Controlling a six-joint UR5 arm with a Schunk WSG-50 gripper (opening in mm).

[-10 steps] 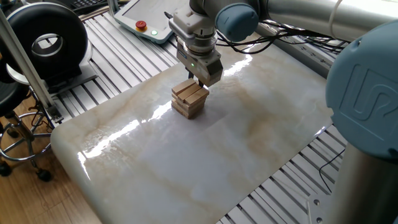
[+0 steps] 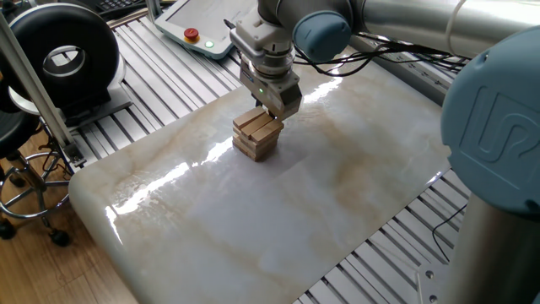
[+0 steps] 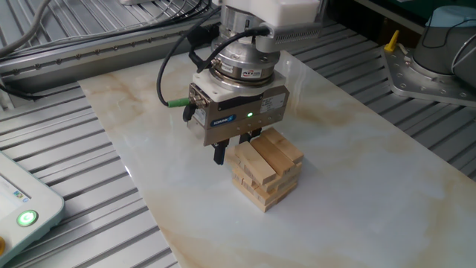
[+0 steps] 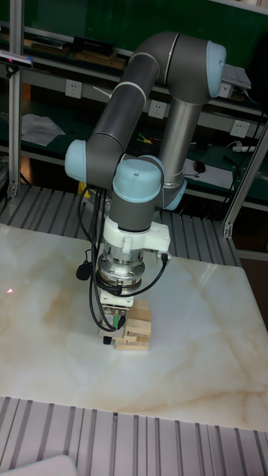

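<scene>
A small stack of light wooden blocks (image 3: 265,186) stands on the marbled sheet, several layers high. Its top layer has blocks lying side by side, and the one on the left (image 3: 254,164) looks set a little askew. Right behind the stack, as seen in exterior view 2, my gripper (image 3: 233,147) points down, with its two black fingers apart. Nothing shows between them. One finger is close to the back of the top layer; whether it touches is hidden. Exterior view 3 shows the stack (image 4: 139,325) partly covered by the gripper and its cables.
The marbled sheet (image 2: 211,228) is bare around the stack. A teach pendant with a red stop button (image 2: 192,35) lies on the slatted table beyond it. In exterior view 2 a yellow cone-shaped piece (image 3: 392,42) stands near the robot's base plate.
</scene>
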